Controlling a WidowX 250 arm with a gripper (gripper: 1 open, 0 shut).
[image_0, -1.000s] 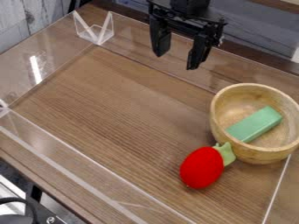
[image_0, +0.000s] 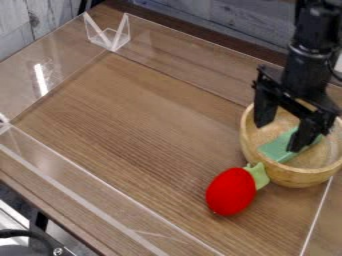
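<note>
My gripper (image_0: 274, 115) hangs at the right on a black arm, open, over the far part of a tan bowl (image_0: 251, 170). A green block (image_0: 287, 147) lies inside the bowl below it. A red oval object with a pale green top (image_0: 231, 192) lies on the table just in front of the bowl.
A small white wire-like object (image_0: 107, 32) stands at the back left. The wooden table (image_0: 114, 130) is clear across its middle and left.
The arm has moved right and down, from the back middle of the table to over the bowl. The bowl and red object look unmoved.
</note>
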